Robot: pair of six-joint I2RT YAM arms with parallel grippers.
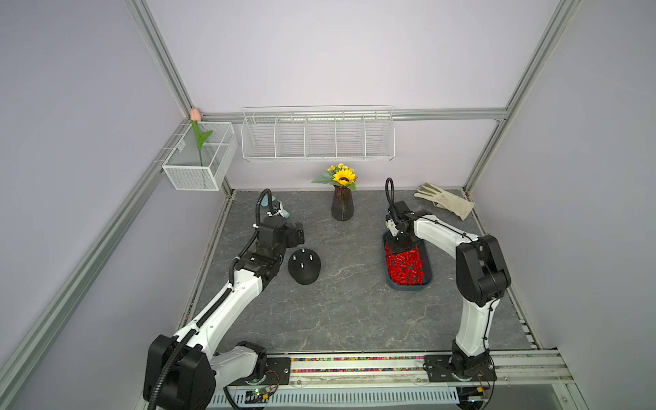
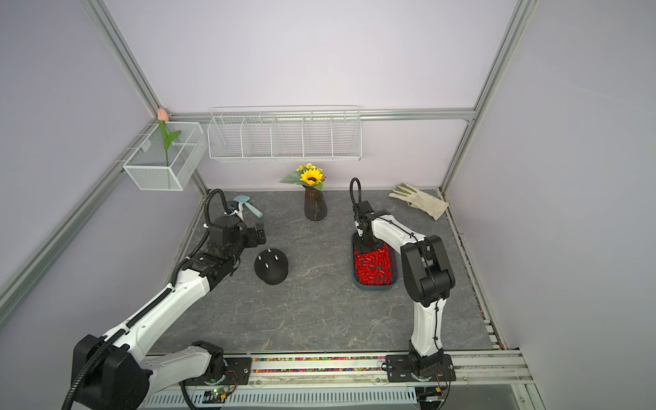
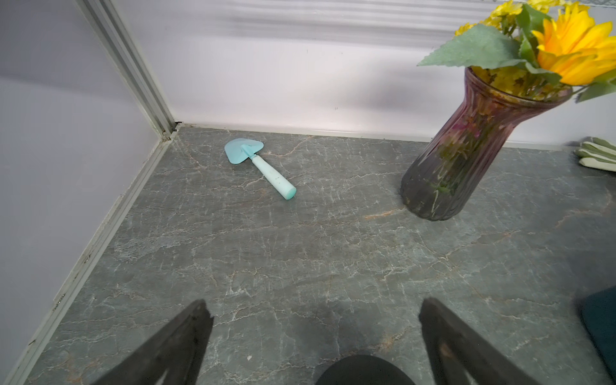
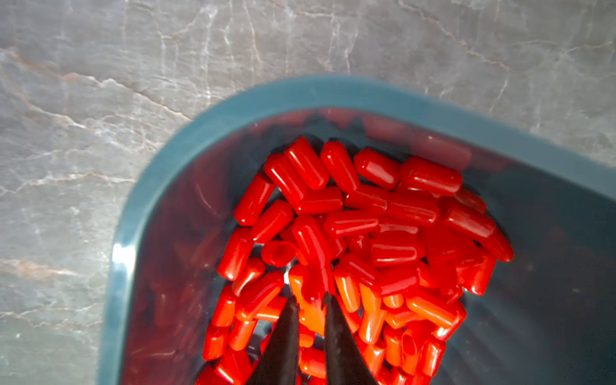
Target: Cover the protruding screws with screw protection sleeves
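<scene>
A black dome (image 1: 304, 274) with several pale screws (image 1: 302, 265) sticking up from its top stands on the table, left of centre. Behind it hovers my left gripper, its fingers spread wide with only bare table between them; the dome's dark top peeks in at the bottom of the left wrist view. Many red sleeves (image 4: 397, 250) lie heaped in a dark teal bin (image 4: 340, 93) on the right. My right gripper reaches down into this heap, its narrow fingertips closed around a red sleeve (image 4: 313, 279), which other sleeves partly crowd.
At the back stand a vase with sunflowers (image 1: 343, 203) and, to the left, a small blue trowel (image 3: 272, 176). Pale gloves (image 1: 445, 199) lie at the back right. Wire baskets (image 1: 317, 136) hang on the walls. The table between dome and bin is clear.
</scene>
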